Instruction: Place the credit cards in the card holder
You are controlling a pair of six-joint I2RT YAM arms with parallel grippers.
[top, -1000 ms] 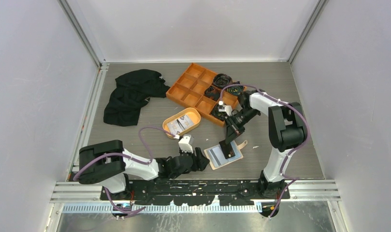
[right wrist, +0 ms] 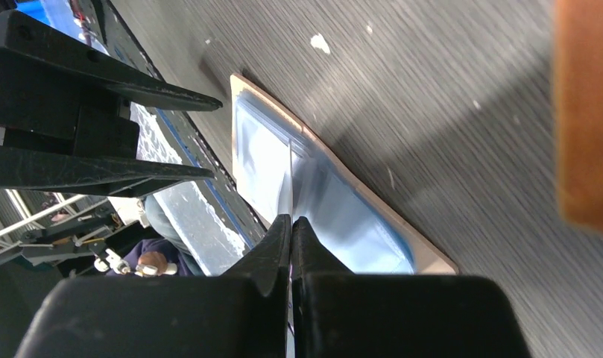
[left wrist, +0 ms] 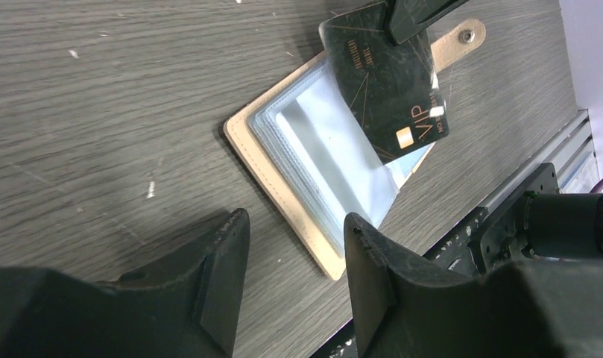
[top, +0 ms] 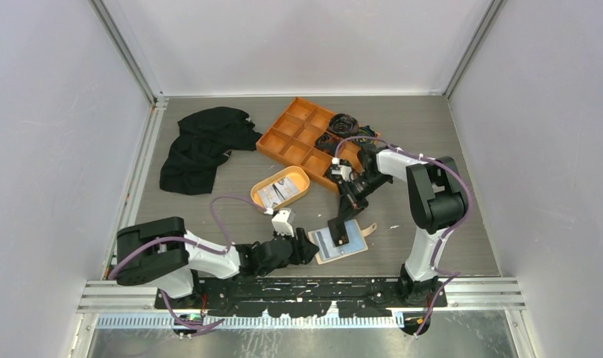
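The card holder (top: 328, 245), pale leather with clear sleeves and a snap tab, lies open at the front of the table. A black VIP card is gripped by my right gripper, shut on it and seen edge-on in the right wrist view; the card is over the holder's sleeves. My left gripper stands part open beside the holder's left end, nothing between its fingers; its black fingers (right wrist: 164, 97) also show in the right wrist view.
An orange compartment tray (top: 291, 134) with coiled cables is at the back. A small orange tray (top: 298, 175) with cards sits left of centre, a black cloth (top: 197, 149) at back left. Bare table surrounds the holder.
The holder has shifted left and a little down. My right gripper and its card have moved left and down too, and the left gripper has moved slightly left.
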